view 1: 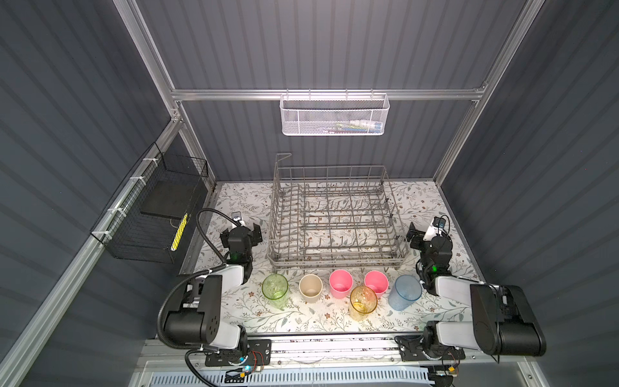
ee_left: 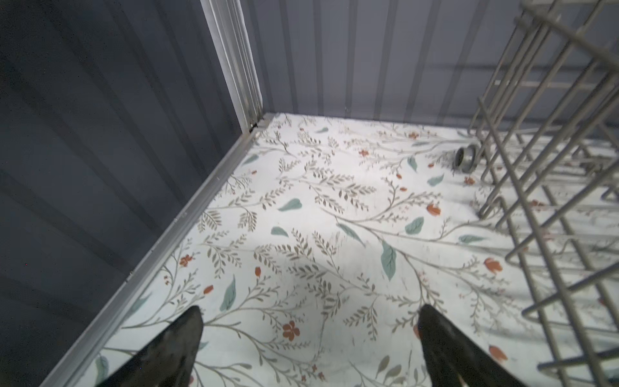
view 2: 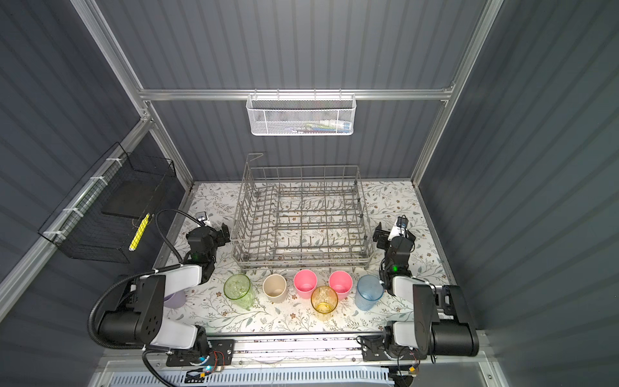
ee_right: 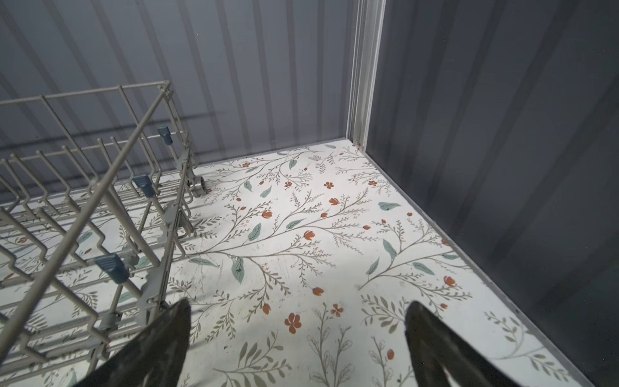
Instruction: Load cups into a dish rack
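Observation:
An empty wire dish rack sits mid-table. In front of it stand a green cup, beige cup, two pink cups, amber cup and blue cup. A purple cup is partly hidden behind the left arm in the top right view. My left gripper stands open left of the rack; my right gripper stands open right of it. Neither holds anything.
A black wire basket hangs on the left wall, a white mesh basket on the back rail. Bare table lies either side of the rack, bounded by walls.

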